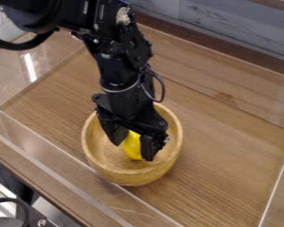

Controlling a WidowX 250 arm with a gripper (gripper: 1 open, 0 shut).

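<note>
My black gripper [131, 128] reaches down from the top into a round tan wooden bowl [113, 161] near the lower middle. Its fingers sit on either side of a yellow object [134, 147] inside the bowl, partly hidden by them. Whether the fingers press on it I cannot tell.
A wooden tabletop [222, 142] surrounds the bowl, with clear room to the right and left. A pale low wall [227, 27] runs along the back. A black cable [14, 208] lies at the lower left.
</note>
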